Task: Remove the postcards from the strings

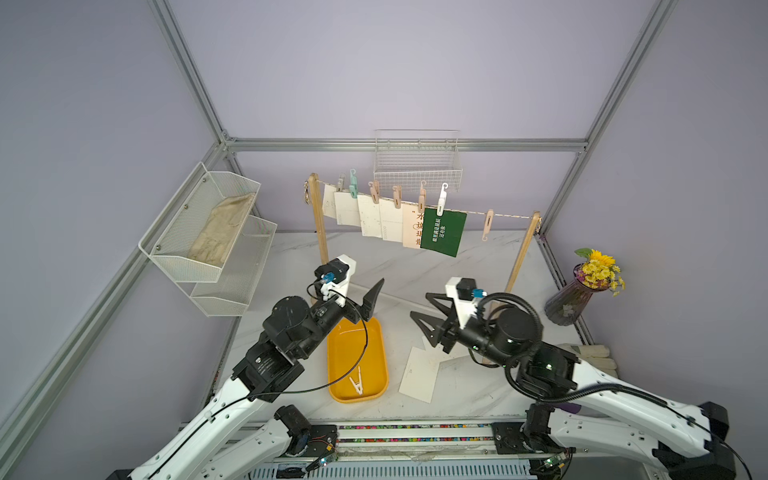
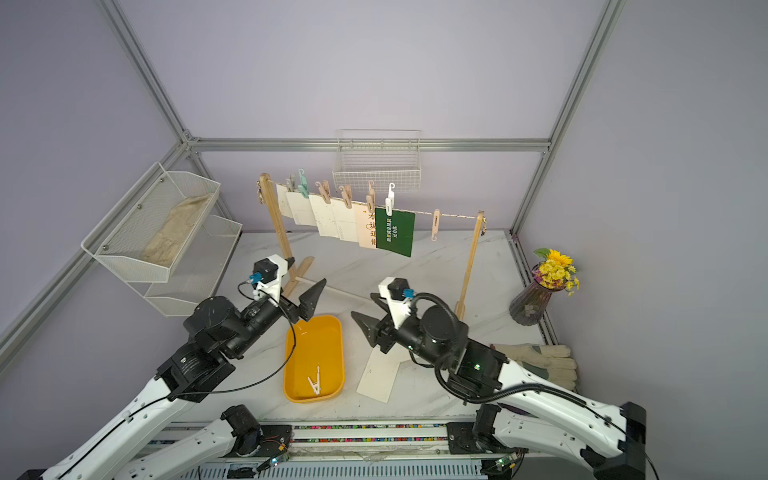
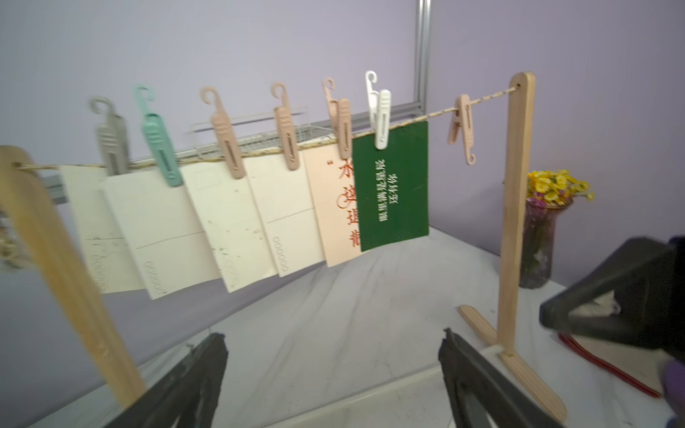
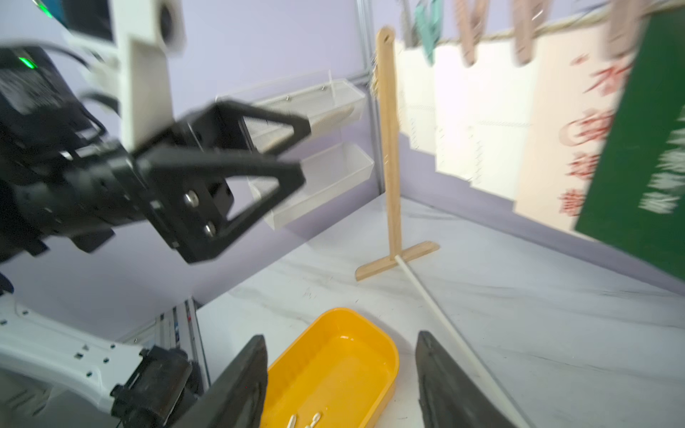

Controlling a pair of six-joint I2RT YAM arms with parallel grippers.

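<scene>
Several postcards hang from the string, pinned by clothespins: a green one [image 3: 392,189] at the right end under a white clothespin [image 3: 382,117], a pink one [image 3: 331,203] with red characters, and pale ones [image 3: 224,214] further left. One beige clothespin [image 3: 465,128] grips bare string. In the left wrist view, my left gripper stands open below the cards, apart from them. My right gripper is open and empty, pointing left toward the left arm. A white clothespin [image 1: 357,382] lies in the orange tray [image 1: 332,352]. Pale postcards [image 1: 419,376] lie on the table, partly hidden by the right arm.
Wooden posts [image 3: 515,214] hold the string, joined by a low white bar [image 4: 456,342]. A flower vase [image 1: 569,302] stands at the right. Wire baskets [image 1: 212,232] hang on the left wall. The table behind the string is clear.
</scene>
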